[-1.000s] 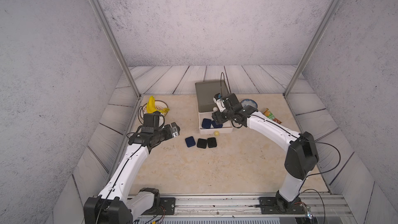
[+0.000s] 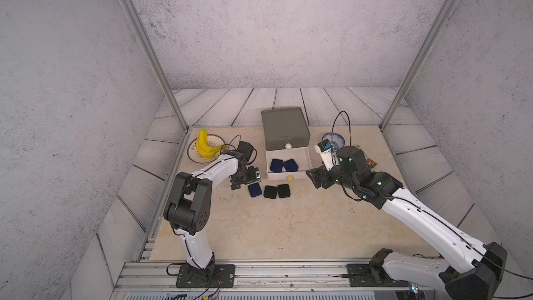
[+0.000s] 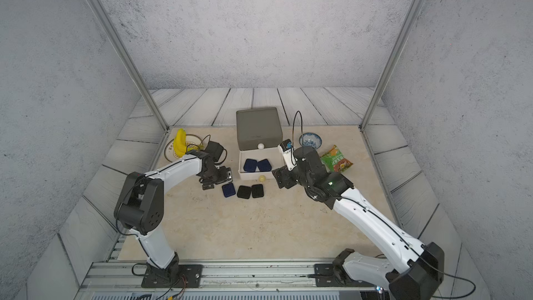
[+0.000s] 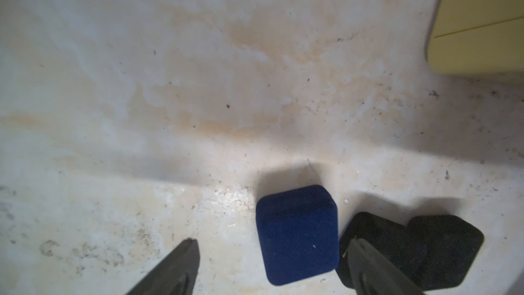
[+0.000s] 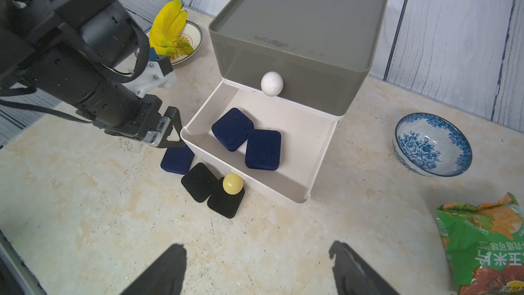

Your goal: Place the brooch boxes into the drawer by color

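In the open drawer lie two dark blue boxes, one turned at an angle and the other close beside it. On the table before the drawer, a third blue box sits at the left of two black boxes, one partly overlapped in view by the drawer's yellow knob. Part open, my left gripper hovers above the blue box, which shows between its fingers, nearer the right one. My right gripper is open and empty, to the right of the drawer.
The grey cabinet with a white knob stands behind the drawer. Bananas on a plate are at the back left. A blue-white bowl and green snack bag lie right. The front table is clear.
My left gripper has come right and lower, close to the blue box on the table. The right gripper has drawn away from over the drawer toward the right.
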